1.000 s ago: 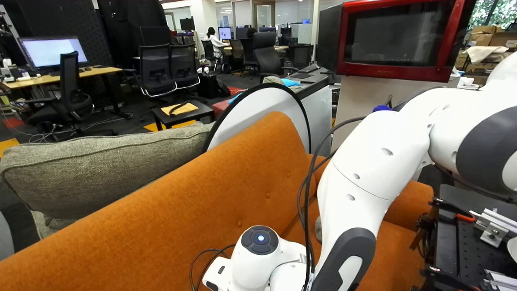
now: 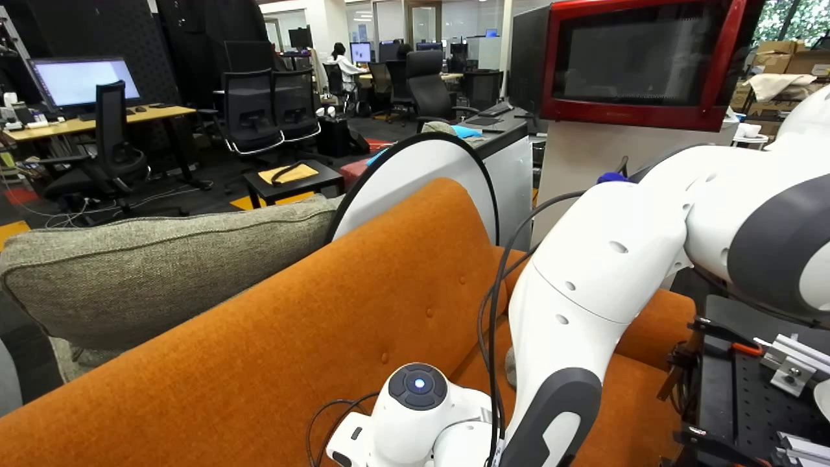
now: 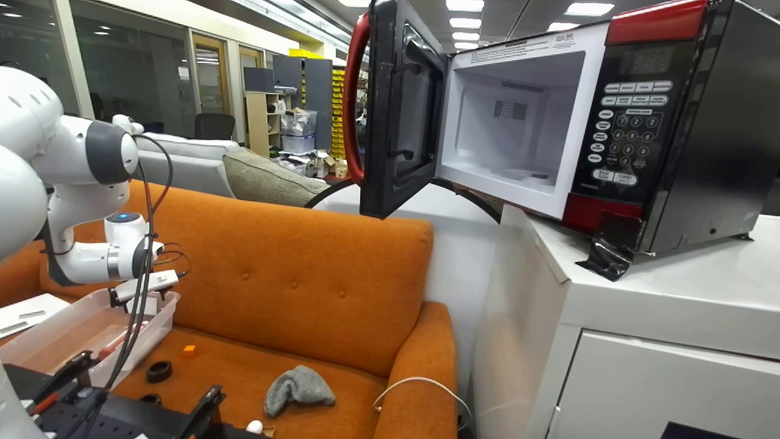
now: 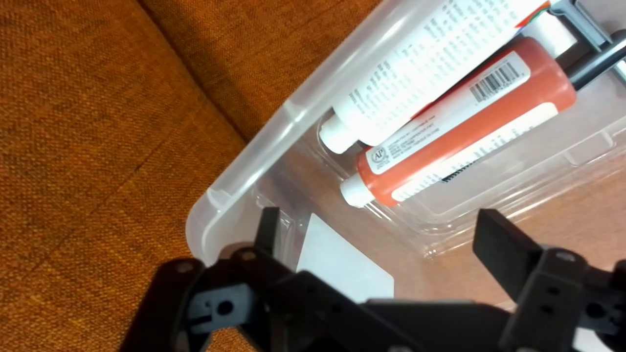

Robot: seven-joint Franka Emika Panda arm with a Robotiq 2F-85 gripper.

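Both black fingers of my gripper stand wide apart in the wrist view, open, with no object held between them. They hang over one end of a clear plastic bin point(image 4: 276, 138). Inside the bin, past the fingertips, lie an orange-red bottle point(image 4: 463, 126) with a white cap and a white bottle point(image 4: 422, 70) alongside it. A flat white piece point(image 4: 343, 264) shows below, between the fingers and partly covered by the gripper's body. From the second exterior view, the gripper is low over the bin point(image 3: 164, 314), its fingers mostly hidden.
The bin rests on an orange couch point(image 3: 292, 256). A grey cloth point(image 3: 298, 388), a black ring point(image 3: 158, 372) and a small orange block point(image 3: 189, 351) lie on the seat. To the right, a red microwave point(image 3: 512, 124) has its door open. Cables hang along the arm.
The arm has shifted only very slightly in the first exterior view. Everything else there looks the same.
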